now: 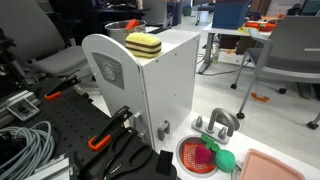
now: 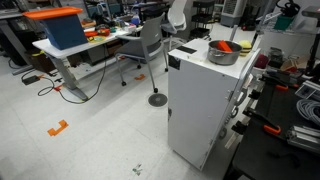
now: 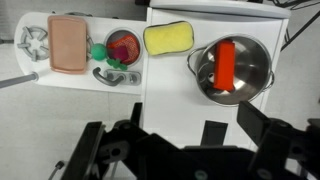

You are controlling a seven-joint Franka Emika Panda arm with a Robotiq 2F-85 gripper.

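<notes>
Seen from above in the wrist view, my gripper is open, its two dark fingers wide apart with the white surface and a black rectangle showing between them. Ahead of the fingers sits a steel pot (image 3: 252,62) with two handles. An orange-red block (image 3: 225,66) lies in it, reaching toward the near rim. To the pot's left is a yellow sponge (image 3: 169,38), which exterior view 1 shows on the white cabinet top (image 1: 178,46) near its edge. Neither exterior view clearly shows the gripper.
Right of the cabinet, a toy sink (image 3: 124,45) holds red and green items beside a faucet (image 3: 110,76). A pinkish tray (image 3: 68,42) adjoins it. A black rectangle (image 3: 214,134) lies on the cabinet top. Cables (image 1: 28,150) and dark clamps crowd the table.
</notes>
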